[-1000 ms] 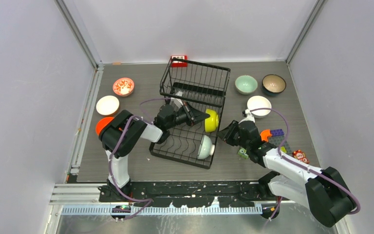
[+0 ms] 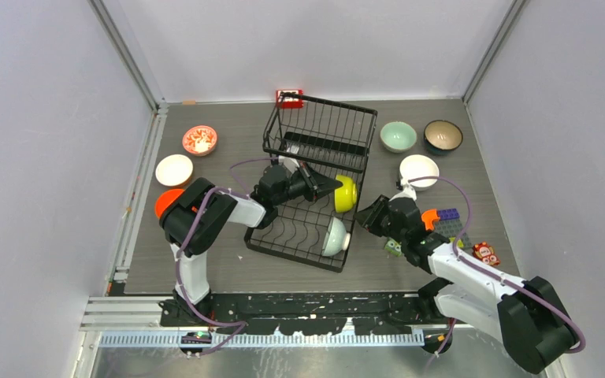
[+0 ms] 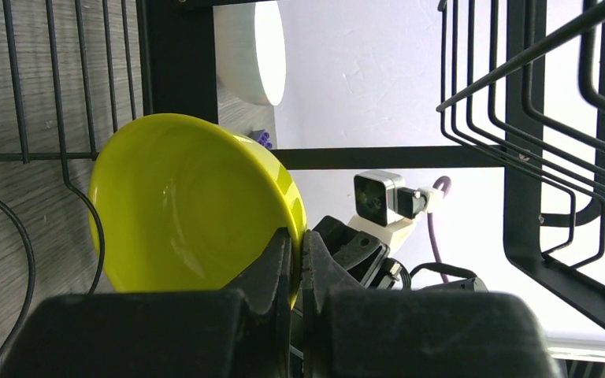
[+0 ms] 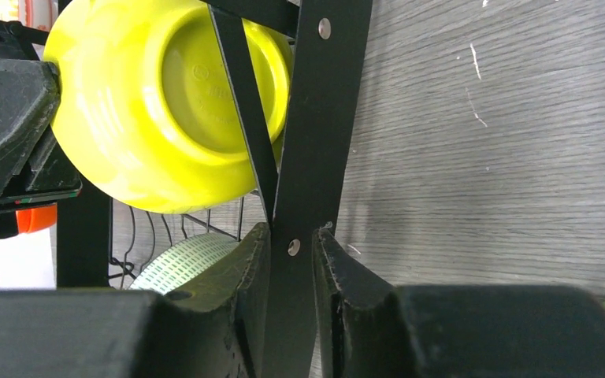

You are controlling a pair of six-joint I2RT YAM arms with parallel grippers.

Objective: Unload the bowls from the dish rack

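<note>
A yellow bowl (image 2: 345, 194) stands on its side at the right of the black dish rack (image 2: 299, 256). My left gripper is shut on its rim. In the right wrist view the yellow bowl (image 4: 126, 118) shows its base behind a black side bar. Nearer the rack's front, a pale green-white bowl (image 2: 335, 238) leans on its side. My right gripper is just outside the rack's right side, its fingers parted a little, with the rack's black upright (image 4: 319, 102) running between them; whether both fingers touch it cannot be made out.
At the back right stand a green bowl (image 2: 398, 137), a brown bowl (image 2: 443, 136) and a white bowl (image 2: 419, 171). On the left are a patterned bowl (image 2: 199, 140), a white bowl (image 2: 174, 171) and an orange bowl (image 2: 167, 201). Small toys, including a red packet (image 2: 485, 253), lie right.
The rack has shifted slightly to the right, and both bowls in it have moved along. My left gripper has edged right, keeping the yellow bowl's rim; the right one has moved slightly right.
</note>
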